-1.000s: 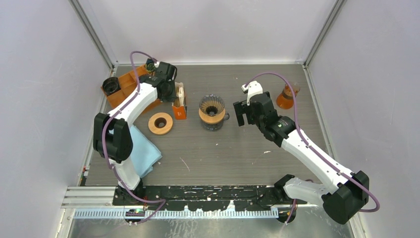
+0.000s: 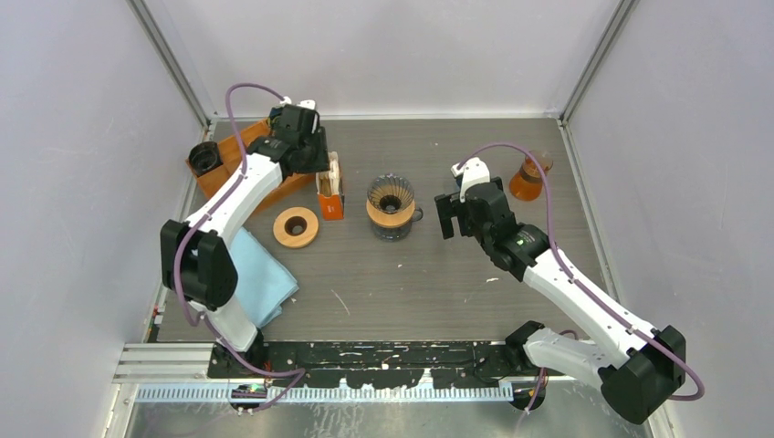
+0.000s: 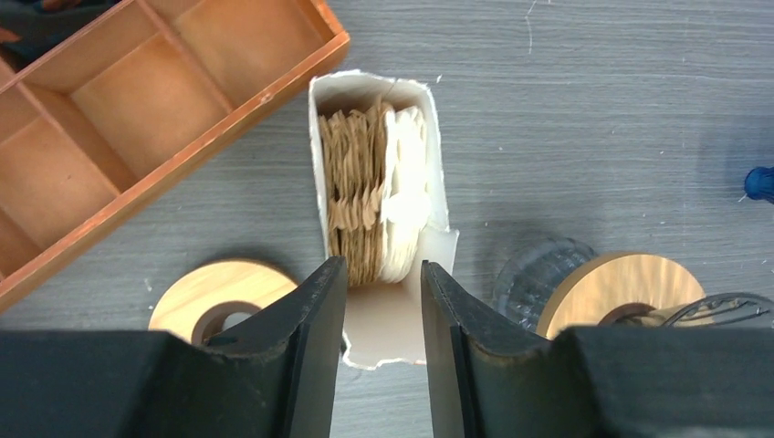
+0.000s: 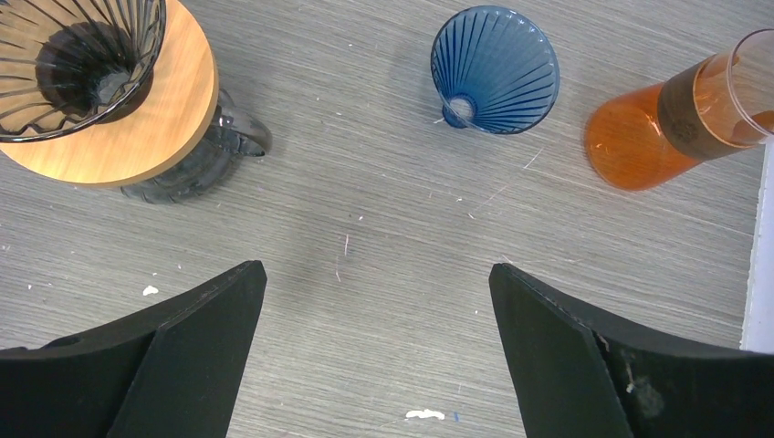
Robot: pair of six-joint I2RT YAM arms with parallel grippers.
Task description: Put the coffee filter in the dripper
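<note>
Brown and white coffee filters [image 3: 356, 182] stand packed in an open box [image 3: 388, 333], orange on its outside [image 2: 330, 206]. My left gripper is over the box's near end, open, with nothing held between its fingertips. The dark ribbed dripper [image 2: 391, 192] sits with its wooden collar on a glass server [image 2: 392, 233] at mid-table; no filter shows in it. My right gripper stands open and empty above bare table, to the right of the dripper, whose ribbed cone [image 4: 137, 55] fills the upper left corner of the right wrist view.
A blue ribbed cone [image 4: 497, 73] and an amber carafe [image 4: 639, 137] stand at the right. A wooden tray [image 3: 183, 164], a wooden ring stand [image 2: 296, 227] and a blue cloth [image 2: 260, 274] are at the left. The front middle of the table is free.
My left gripper has shifted slightly toward the back and right, over the filter box. The right gripper has moved a little to the right.
</note>
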